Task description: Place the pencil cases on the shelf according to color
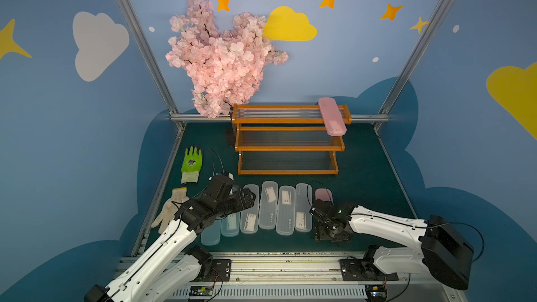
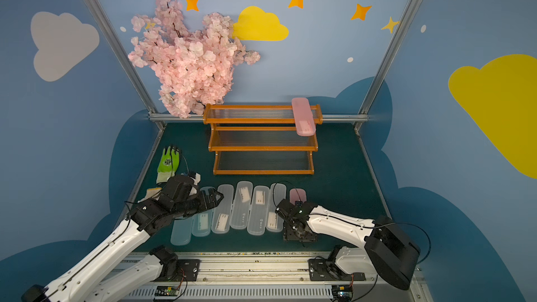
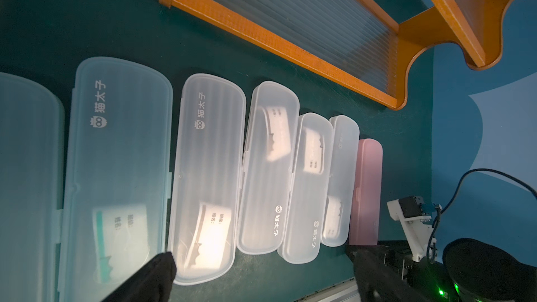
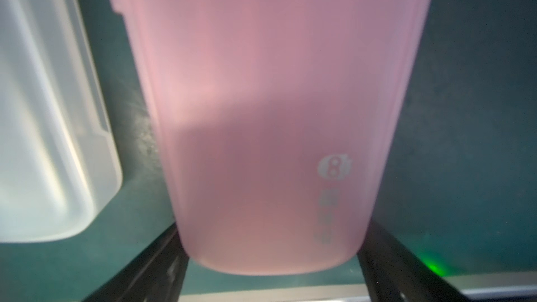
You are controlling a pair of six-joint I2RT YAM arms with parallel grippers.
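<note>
A pink pencil case (image 1: 331, 116) lies on the shelf's top tier (image 1: 268, 114), at the right. In the front row lie teal cases (image 3: 117, 156), several clear cases (image 3: 207, 151) and a pink case (image 3: 366, 190) at the right end. My right gripper is low over that pink case's near end, one finger on each side; whether it grips is unclear. My left gripper hangs above the left part of the row, its fingers apart at the bottom of its wrist view with cases visible below.
A green glove (image 1: 192, 159) and a beige glove (image 1: 167, 209) lie at the left. Pink blossom branches (image 1: 223, 56) stand behind the shelf's left. Bare mat is right of the shelf.
</note>
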